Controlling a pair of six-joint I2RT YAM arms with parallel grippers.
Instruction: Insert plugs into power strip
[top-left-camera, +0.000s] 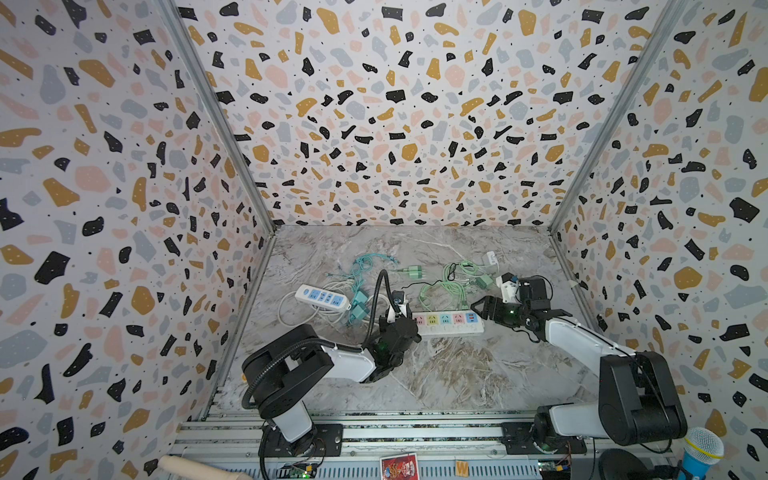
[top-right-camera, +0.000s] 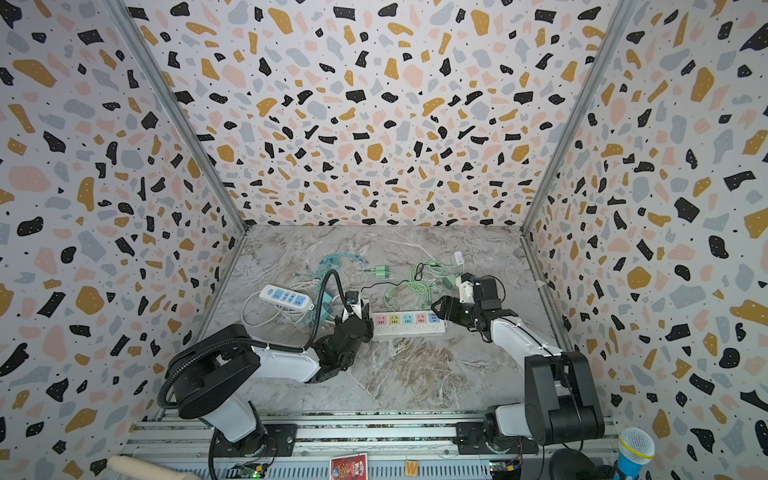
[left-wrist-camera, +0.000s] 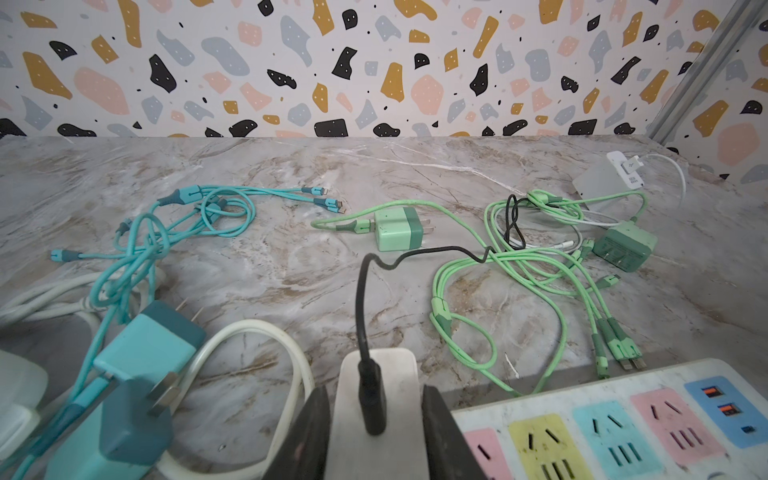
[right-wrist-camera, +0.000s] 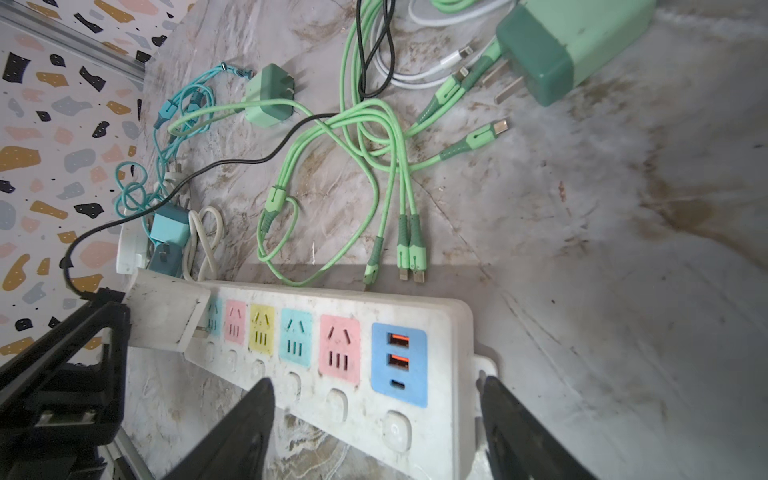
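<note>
My left gripper is shut on a white plug adapter (left-wrist-camera: 376, 460) with a black cable (left-wrist-camera: 362, 308) rising from its top. In the right wrist view the adapter (right-wrist-camera: 164, 310) sits at the far left end of the white power strip (right-wrist-camera: 460, 384), by a teal socket. A bit of its metal prongs shows against the strip; how deep they go, I cannot tell. My right gripper is part open, its fingers (right-wrist-camera: 232, 436) on either side of the strip's right end with the blue USB panel (right-wrist-camera: 400, 364). Whether they touch it is unclear.
Green cables (left-wrist-camera: 552, 264) and a green charger (left-wrist-camera: 398, 229) lie behind the strip. Teal chargers (left-wrist-camera: 152, 340) and tangled teal cables (left-wrist-camera: 132, 248) are on the left, near a second power strip (top-left-camera: 322, 298). The table in front is clear.
</note>
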